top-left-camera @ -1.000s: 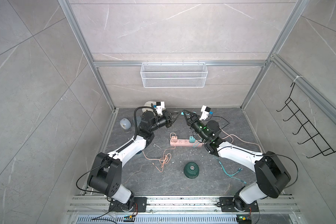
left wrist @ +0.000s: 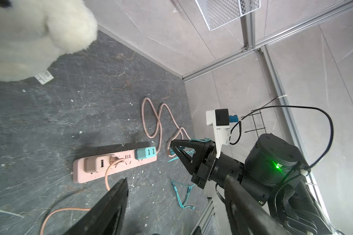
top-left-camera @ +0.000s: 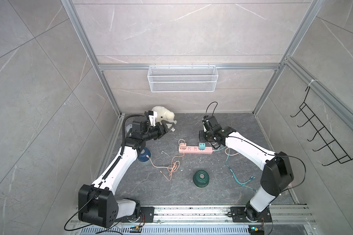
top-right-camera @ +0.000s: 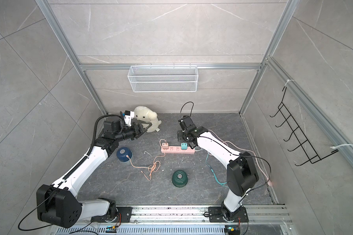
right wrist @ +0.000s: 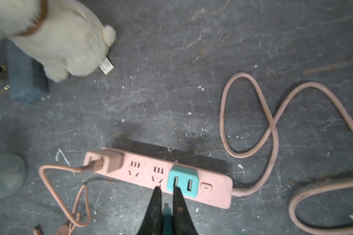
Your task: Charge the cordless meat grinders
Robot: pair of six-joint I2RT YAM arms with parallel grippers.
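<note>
The pink power strip (top-left-camera: 196, 149) carries a pink charger (right wrist: 109, 161) at its left end and a teal charger (right wrist: 183, 180) with two USB slots near its right end. My right gripper points down close to the teal charger, shut on the teal cable's plug (right wrist: 167, 221); the plug stands apart from the slots in this view. My left gripper is open and empty, up by the white plush toy. The green-topped grinder (top-left-camera: 201, 178) stands in front of the strip. The blue-topped grinder (top-left-camera: 144, 154), with the orange cable (top-left-camera: 172, 169) attached, is at left.
A white plush toy (top-right-camera: 149, 116) sits at the back, beside a blue-grey block (right wrist: 27, 74). The strip's pink cord (right wrist: 276, 133) loops to the right. Loose teal cable (top-left-camera: 241, 182) lies front right. Bare floor surrounds the green-topped grinder.
My right gripper has swung from pointing left, up in the air, to pointing down by the strip's teal charger. My left arm has drawn back to the left, uncovering the plush toy.
</note>
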